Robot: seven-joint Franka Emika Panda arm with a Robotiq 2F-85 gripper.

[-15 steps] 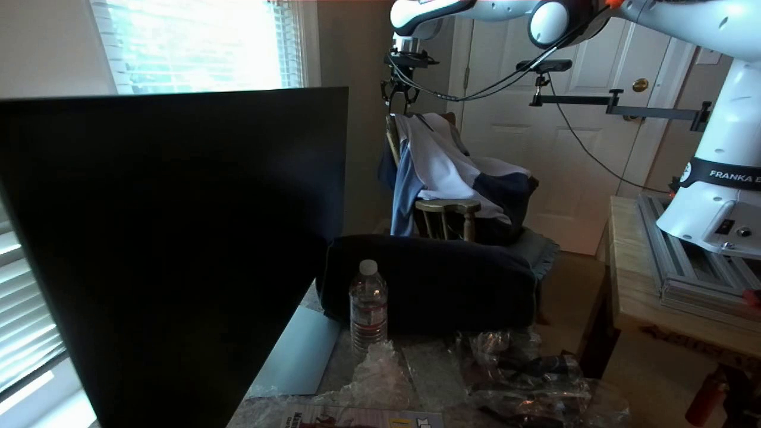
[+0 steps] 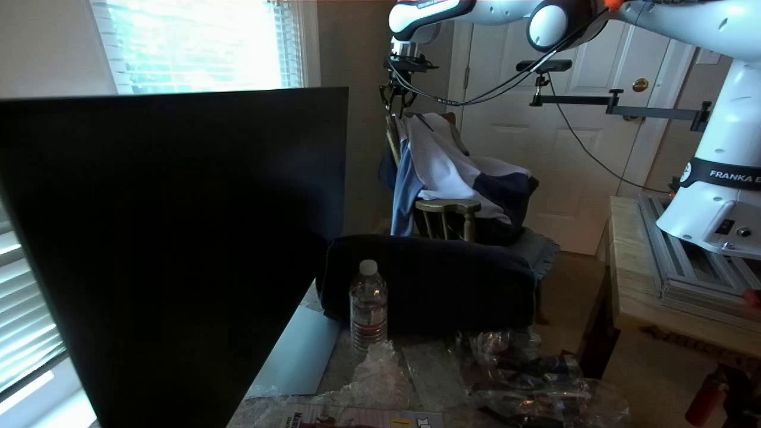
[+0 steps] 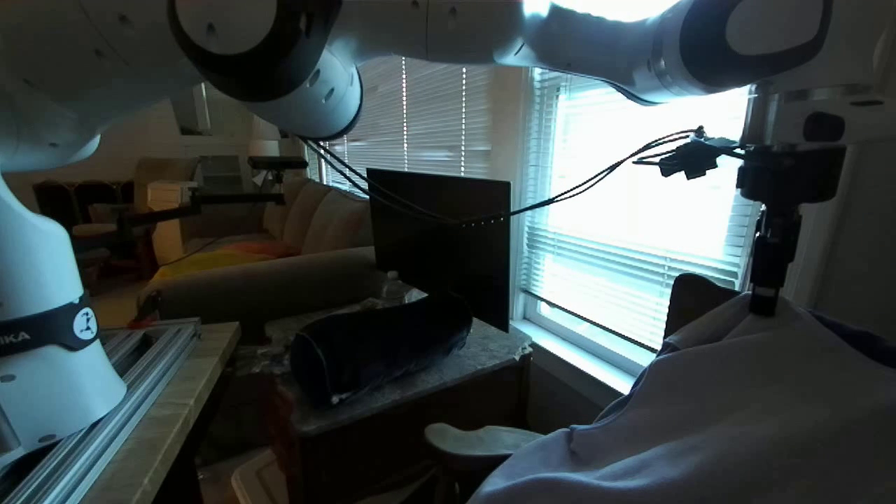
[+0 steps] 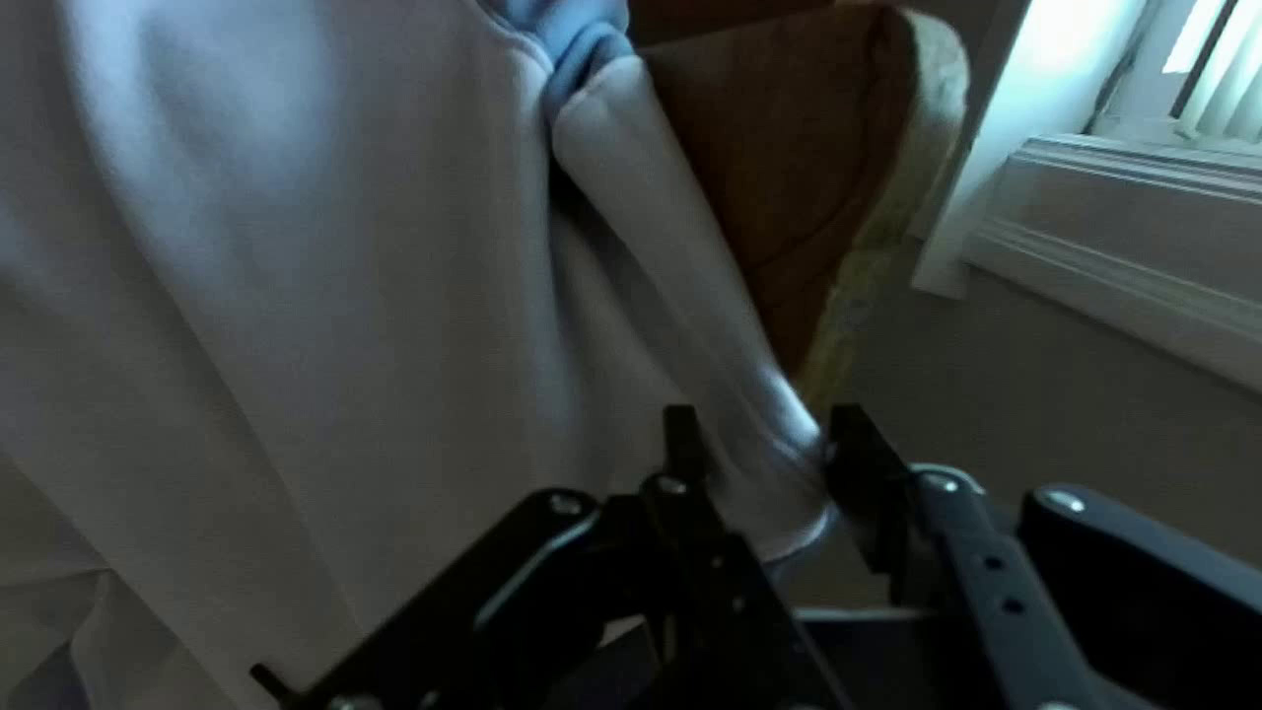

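A pale garment (image 2: 443,153) with blue and dark parts is draped over a wooden chair (image 4: 781,154). My gripper points down at the top of the chair back, its fingers part open. In the wrist view a fold of the pale cloth (image 4: 757,473) lies between the two fingertips; a gap shows on the left side, and the right finger (image 4: 861,456) is close to the fold's edge. In exterior view 2 the gripper (image 3: 764,302) reaches down to the garment's upper edge (image 3: 789,323). Whether both fingers touch cloth is unclear.
A large black monitor (image 2: 178,235) stands on the table beside a water bottle (image 2: 368,307). A dark bolster (image 2: 435,285) lies behind the bottle. The window (image 3: 638,193) and its sill are close to the chair.
My gripper has come down slightly toward the chair back, and its fingers look a little closer together. The garment looks unmoved.
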